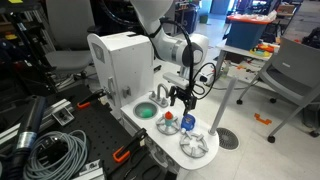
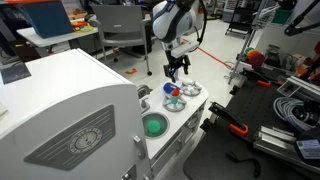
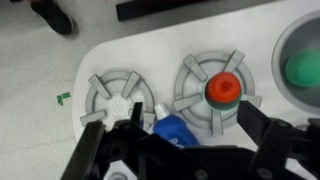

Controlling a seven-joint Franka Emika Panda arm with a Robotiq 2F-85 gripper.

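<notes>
My gripper stands open above the white countertop, its two dark fingers wide apart. Below the gap, nearer the left finger, is a blue bottle-like item (image 3: pixel 174 130) with a pale tip; its lower part is hidden by the gripper. It shows beside the burners in exterior view 1, as a blue shape (image 1: pixel 187 123) under the gripper (image 1: pixel 184 105). A red round thing (image 3: pixel 224 86) rests on the middle burner (image 3: pixel 190 88), perhaps in a small pot. The other burner (image 3: pixel 101 104) is bare.
A sink (image 3: pixel 284 50) holding something green (image 3: pixel 303 66) lies to the right in the wrist view, with a faucet (image 1: pixel 160 92) behind it in exterior view 1. A white cabinet (image 1: pixel 120 62) borders the counter. A grey pole (image 1: pixel 228 82) stands near its far edge.
</notes>
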